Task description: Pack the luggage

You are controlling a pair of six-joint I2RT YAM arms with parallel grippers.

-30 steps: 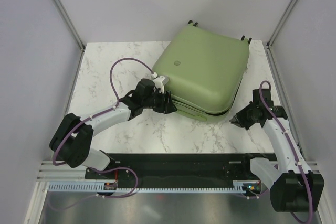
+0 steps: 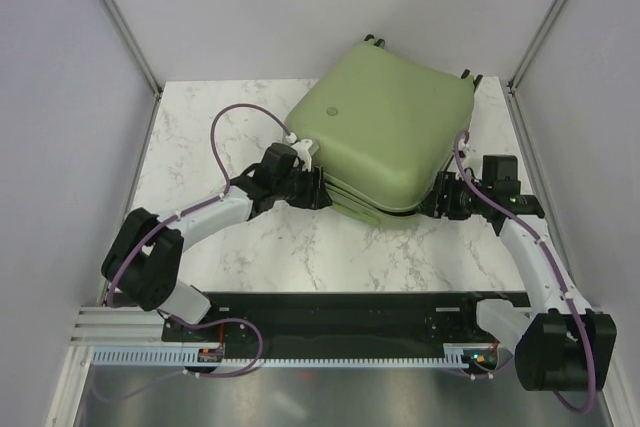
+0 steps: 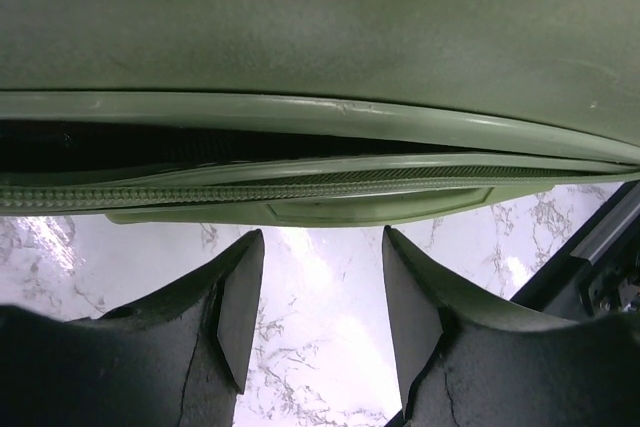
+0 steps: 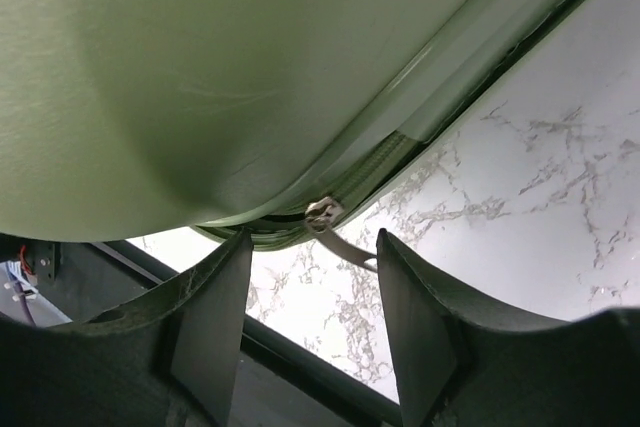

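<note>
A green suitcase (image 2: 385, 122) lies closed-lidded but partly unzipped on the marble table (image 2: 200, 137). In the left wrist view a dark gap runs along its zip (image 3: 330, 182); my left gripper is open just below that seam at the front edge. My right gripper is open at the front right corner, where a metal zip slider (image 4: 322, 213) with a pull tab (image 4: 345, 248) sits between or just beyond its fingertips, not gripped.
Grey walls stand behind and on both sides. The table is clear at the left and along the front, with a dark edge at the front.
My right gripper has moved up and in to the suitcase's front right corner. The suitcase has shifted slightly; the left gripper is almost where it was.
</note>
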